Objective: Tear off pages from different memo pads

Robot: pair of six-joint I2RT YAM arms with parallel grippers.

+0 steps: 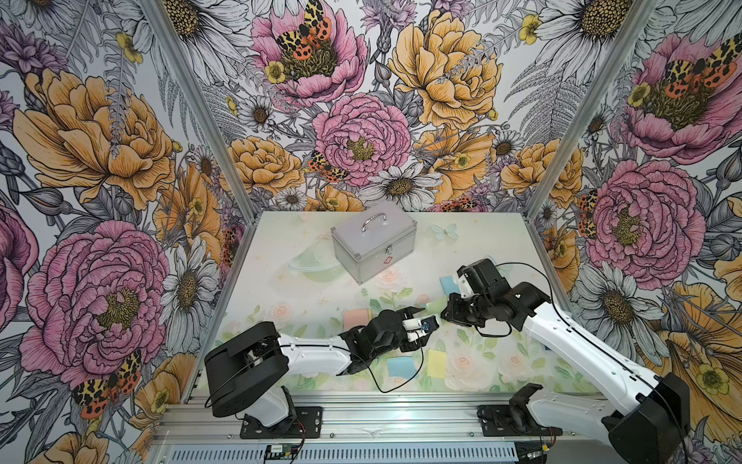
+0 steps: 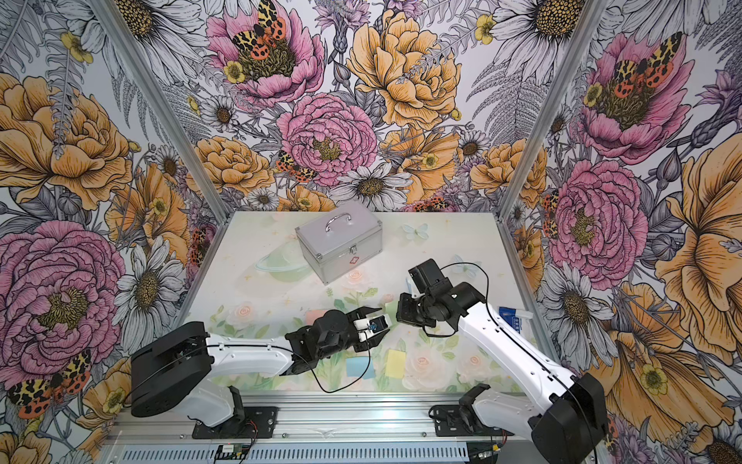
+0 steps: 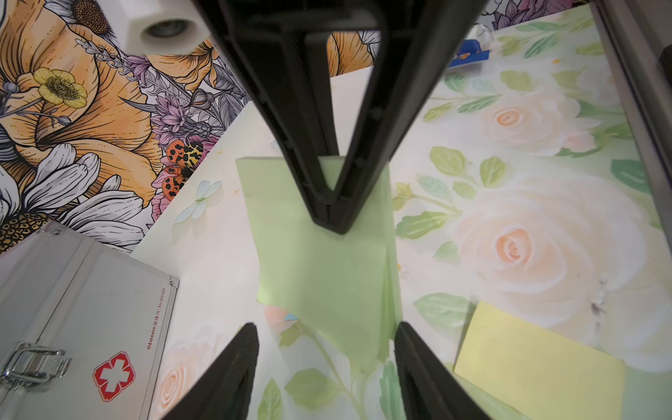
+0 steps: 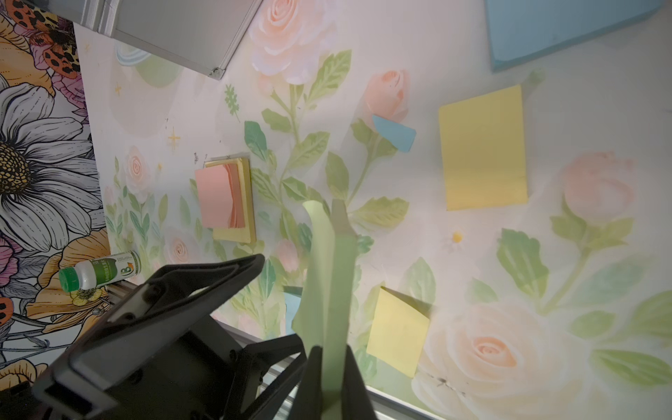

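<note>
A light green memo pad (image 3: 322,259) is held above the table, with my right gripper shut on it. Seen edge-on in the right wrist view, one green page (image 4: 313,259) curls away from the pad's left side. Close to that loose page, my left gripper stands open. The left wrist view has the pad's lower corner near the left fingers (image 3: 234,371), but whether they touch it I cannot tell. Flat on the table lie a yellow pad (image 4: 397,332), a yellow sheet or pad (image 4: 483,150), a blue pad (image 4: 567,24) and a pink pad (image 4: 218,196) stacked on yellow.
A silver case (image 1: 375,243) stands at the back. One small blue slip (image 4: 395,133) lies mid-table. Another blue pad (image 1: 401,366) is near the front edge. A white bottle with a green cap (image 4: 98,269) and a blue packet (image 2: 510,317) are off to the sides.
</note>
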